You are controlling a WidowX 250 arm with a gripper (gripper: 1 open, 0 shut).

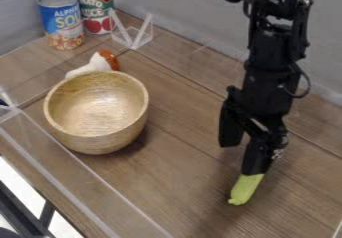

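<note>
The black gripper (243, 148) hangs open over the right part of the wooden table, its fingers pointing down just above a slim yellow-green object (245, 189). The upper end of that object is partly hidden behind the fingers; whether they touch it I cannot tell. A wooden bowl (95, 116) sits on the left of the table.
At the back left stand two cans, a blue one (63, 19) and a red one (95, 4). A white and orange item (94, 64) lies behind the bowl. Clear plastic walls edge the table. The middle of the table is free.
</note>
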